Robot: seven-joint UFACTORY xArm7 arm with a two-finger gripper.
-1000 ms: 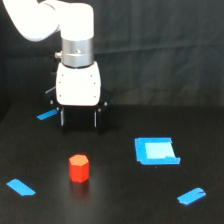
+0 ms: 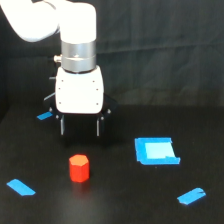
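Observation:
A small red block point(image 2: 79, 168) with a hexagonal top stands upright on the dark table. Behind and above it hangs my white gripper point(image 2: 80, 128), pointing down. Its two thin dark fingers are wide apart, so it is open, and only background shows between them. The fingertips are clear of the block. To the right lies a white square point(image 2: 158, 151) bordered by blue tape point(image 2: 140, 150); nothing stands on it.
Blue tape strips lie on the table at front left point(image 2: 20, 187), front right point(image 2: 191, 196) and back left point(image 2: 44, 116). Bare table separates the block from the taped square. A dark curtain point(image 2: 160, 55) hangs behind.
The gripper has come down slightly and a little to the right, still open. The red block and the taped square have stayed where they were.

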